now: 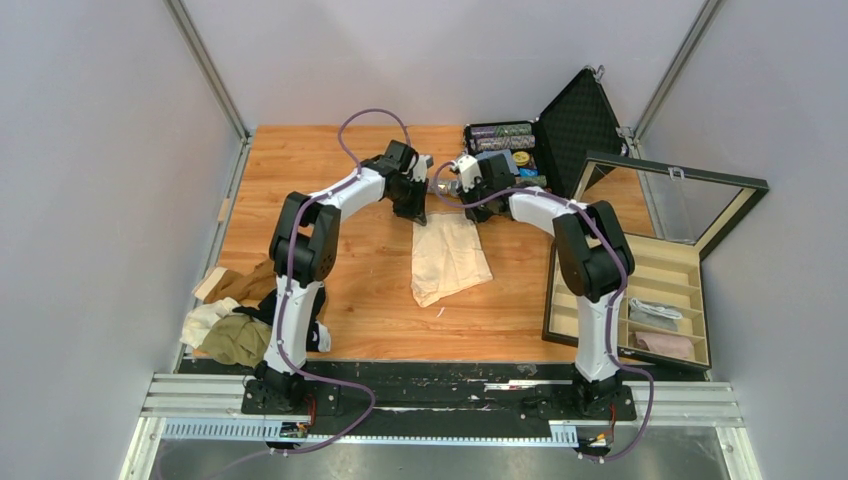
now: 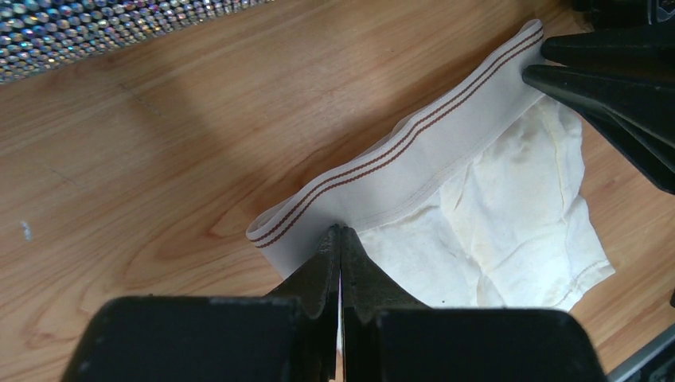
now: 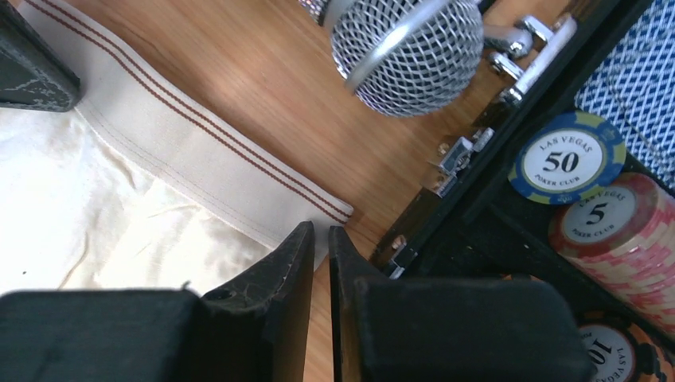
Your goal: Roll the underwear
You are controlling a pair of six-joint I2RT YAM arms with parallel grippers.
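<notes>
The white underwear (image 1: 448, 262) lies spread on the wooden table, its striped waistband (image 2: 414, 151) along the far edge. My left gripper (image 1: 420, 218) is at the waistband's left end, shut, fingertips (image 2: 326, 247) on the band; any cloth between them is hard to make out. My right gripper (image 1: 476, 216) is at the band's right end, its fingertips (image 3: 301, 239) close together on the cloth, with a narrow gap; whether it grips the band is unclear.
A glittery microphone (image 3: 406, 56) lies just beyond the band. An open case with poker chips (image 3: 567, 157) stands behind right, a compartment box (image 1: 660, 270) at the right, a clothes pile (image 1: 235, 335) at the lower left.
</notes>
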